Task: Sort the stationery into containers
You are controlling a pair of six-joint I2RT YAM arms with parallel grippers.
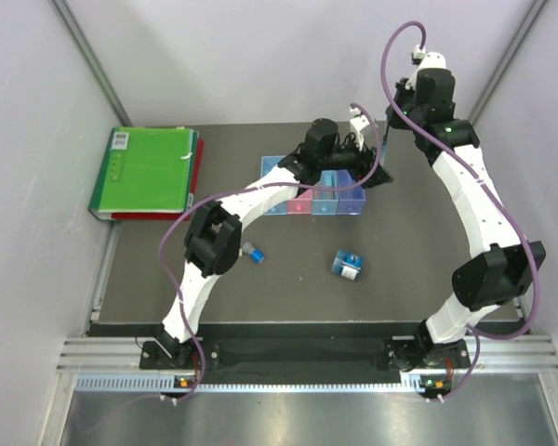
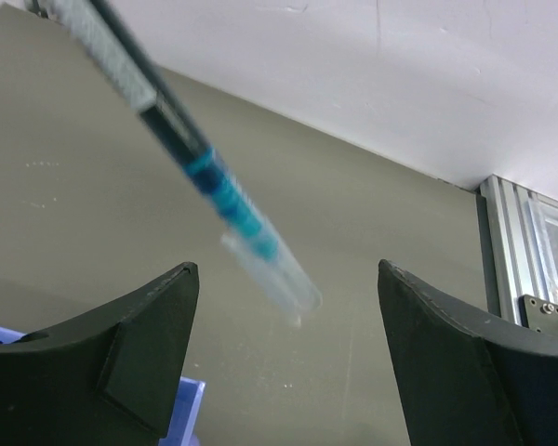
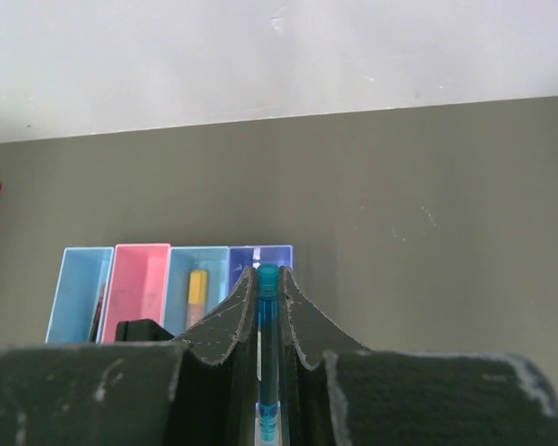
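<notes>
A slim blue pen [image 2: 225,193] with a clear cap is clamped in my right gripper, which is shut on it. Its capped end hangs down toward my left gripper, whose fingers stand apart on either side of that end. They do not touch it. From above, the left gripper [image 1: 376,169] is over the right side of the sorting bins. These are a row of light blue [image 3: 78,294], pink [image 3: 141,282], light blue and purple [image 3: 277,253] compartments. A yellow item [image 3: 197,288] lies in the second light blue one.
Green and red folders [image 1: 147,177] are stacked at the back left. On the front half of the table lie a blue-capped item [image 1: 253,252] and a blue jar [image 1: 347,265]. The right side of the table is bare.
</notes>
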